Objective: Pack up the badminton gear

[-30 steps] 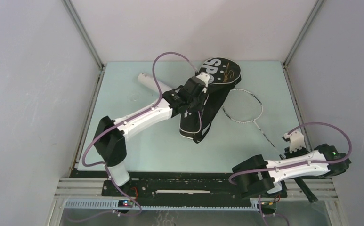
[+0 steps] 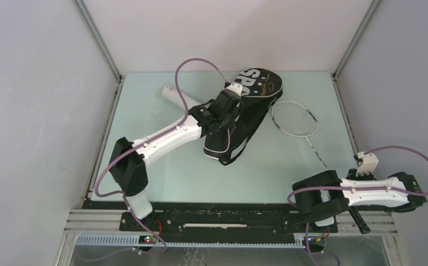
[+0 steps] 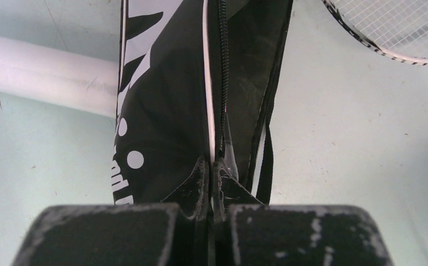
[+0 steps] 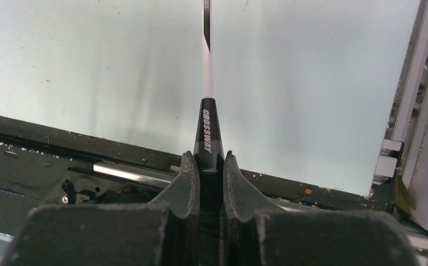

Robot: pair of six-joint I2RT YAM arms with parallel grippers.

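Note:
A black racket bag (image 2: 260, 83) with white lettering lies at the back centre, its zip side parted. In the left wrist view my left gripper is shut on the bag's pale-edged zip border (image 3: 209, 83). The badminton racket (image 2: 294, 134) lies to the right of the bag, head toward the back and handle over the front right edge. My right gripper has its fingers on both sides of the black handle (image 4: 208, 130), close against it. A white shuttlecock tube (image 2: 172, 95) lies left of the bag, partly hidden by my left arm.
Side walls stand left and right of the table. A black rail (image 2: 222, 208) runs along the front edge. Free table lies at front centre and front left.
My right arm has moved to the right, and the racket has shifted right with it. My left gripper has gone left a little, the bag's near end swinging left.

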